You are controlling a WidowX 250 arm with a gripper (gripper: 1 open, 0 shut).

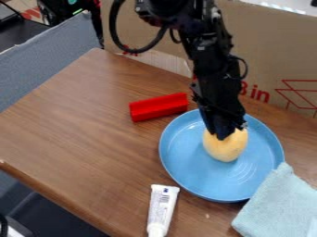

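A yellow, rounded object [224, 146] rests on the blue plate [192, 176] at the right of the table. The black gripper [223, 125] hangs directly over it, its lower end at the top of the yellow object and partly covering it. Whether the fingers are open or closed around it is hard to make out. A red bar [158, 106] lies left of the gripper, and a white tube [161, 211] lies in front of the plate.
A pale blue cloth [275, 208] lies at the front right, beside the plate. A cardboard box [279, 65] stands behind. The left of the wooden table [74, 120] is clear.
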